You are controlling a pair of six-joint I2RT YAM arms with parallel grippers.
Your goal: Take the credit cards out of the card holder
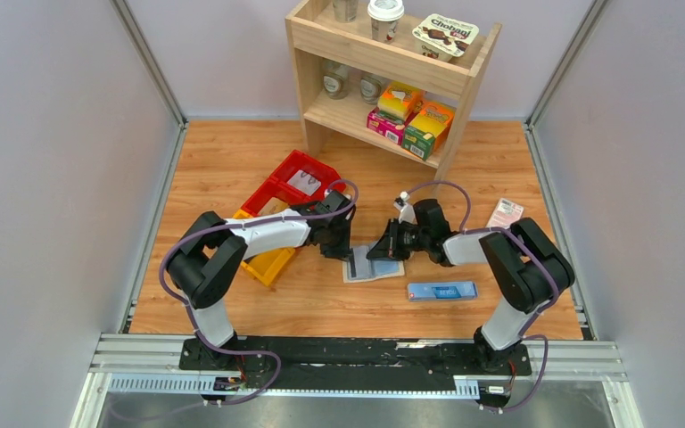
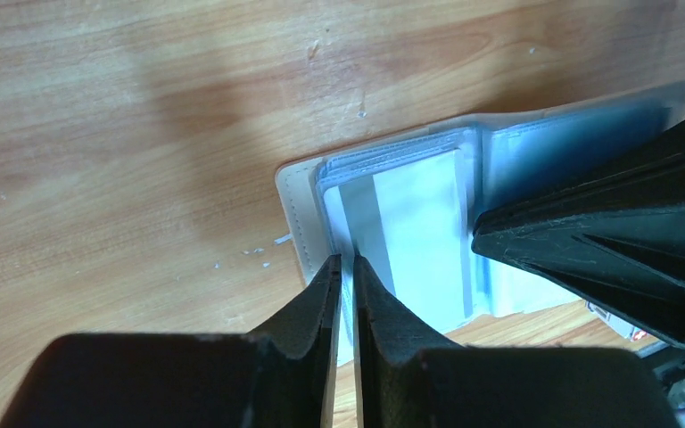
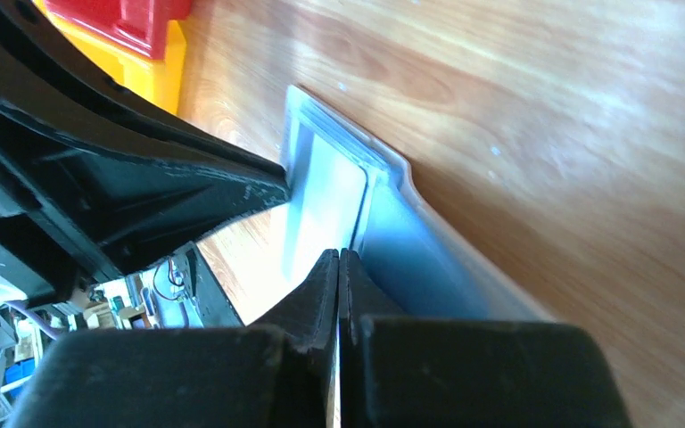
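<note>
The pale card holder lies spread on the table between both grippers. In the left wrist view, a white card with a grey stripe sits inside a clear sleeve of the holder. My left gripper is shut on the outer edge of that sleeve. My right gripper is shut, fingertips together and nothing between them. It hangs over the sleeve's inner edge near the holder's fold, with the card outside its fingers. The holder's other half, a blue sleeve, is partly hidden beneath the right gripper.
Red and yellow trays stand left, partly behind the left arm. A blue box lies front right, a pinkish card pack back right. The wooden shelf stands behind. Front left table is clear.
</note>
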